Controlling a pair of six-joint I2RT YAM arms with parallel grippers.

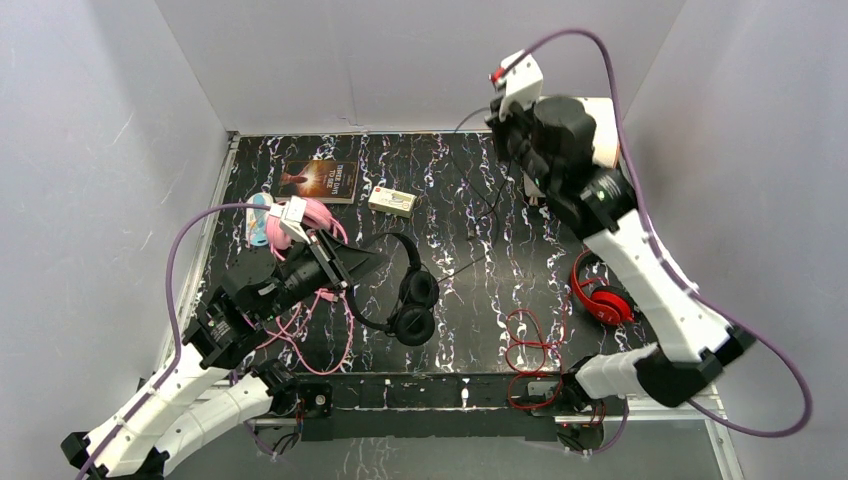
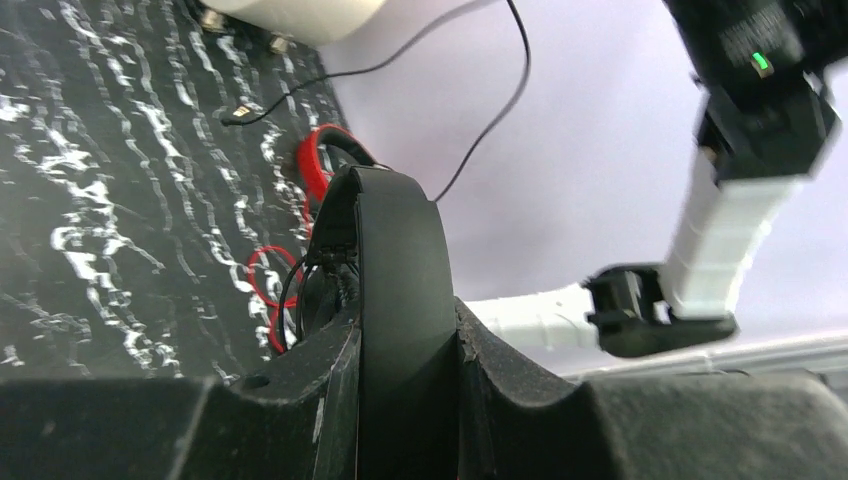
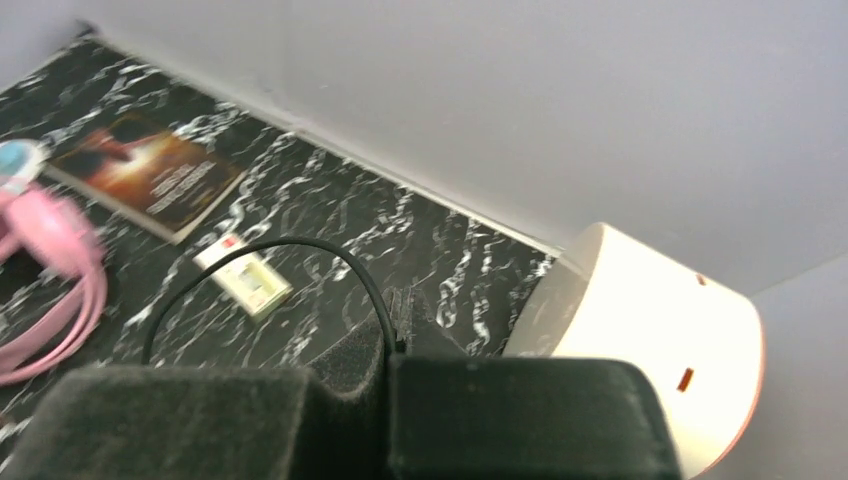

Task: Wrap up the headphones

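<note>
Black headphones (image 1: 412,303) hang over the table, their two ear cups dangling from the headband. In the left wrist view the headband (image 2: 405,290) rises between the fingers of my left gripper (image 1: 345,272), which is shut on it. A thin black cable (image 2: 500,105) runs from the headphones up to my right arm. In the right wrist view that cable (image 3: 290,241) arcs down between the pads of my right gripper, which is shut on it. High at the back right in the top view, the right gripper (image 1: 497,115) stands well away from the left one.
Pink headphones (image 1: 318,220) with a loose pink cable lie under my left arm. Red headphones (image 1: 606,302) and a coiled red cable (image 1: 530,345) lie at the right. A book (image 1: 320,180) and small box (image 1: 392,201) lie behind. A white cylinder (image 3: 660,345) stands back right.
</note>
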